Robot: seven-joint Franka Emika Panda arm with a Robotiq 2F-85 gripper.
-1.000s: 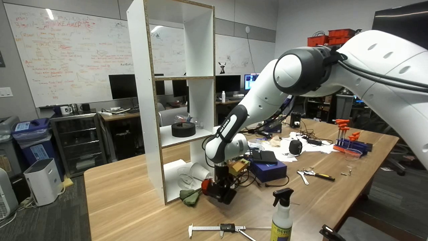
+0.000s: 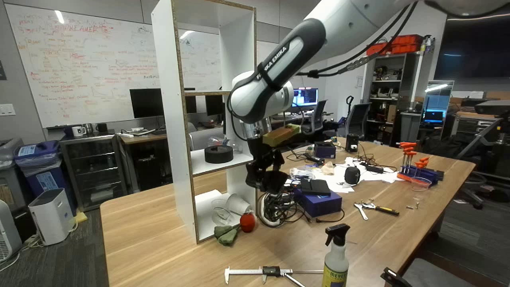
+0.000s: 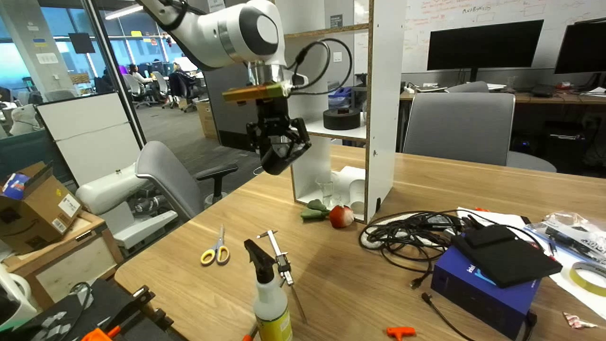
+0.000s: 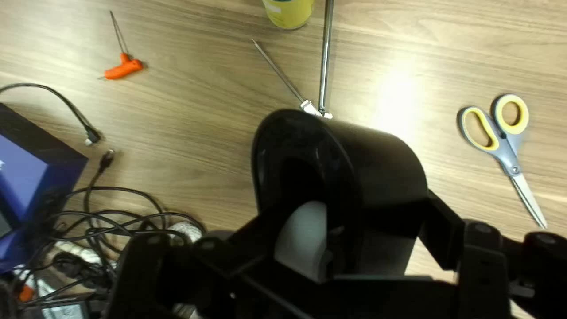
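My gripper (image 3: 279, 136) is shut on a black cup-like cylinder (image 3: 276, 163), which hangs tilted in the air. In the wrist view the black cylinder (image 4: 380, 165) fills the middle, its rounded open end facing the upper left. A pale grey patch shows at its lower part; I cannot tell what that is. Dark fingers (image 4: 444, 228) reach it from the sides. From the other side, my gripper (image 2: 265, 174) is high above the table, in front of the shelf's right edge, and there the black cylinder blends with the dark fingers.
The white shelf unit (image 2: 186, 143) stands close by, with a black roll (image 2: 218, 154) on its middle level. Near its foot lie a red round object (image 3: 341, 216) and a green one (image 3: 314, 210). Scissors (image 3: 216, 250), a caliper (image 3: 282, 261), a spray bottle (image 3: 270, 301) and cables (image 3: 403, 233) lie around.
My gripper has risen from low over the table, near the red object, to well above it. The red and green objects now lie clear of it.
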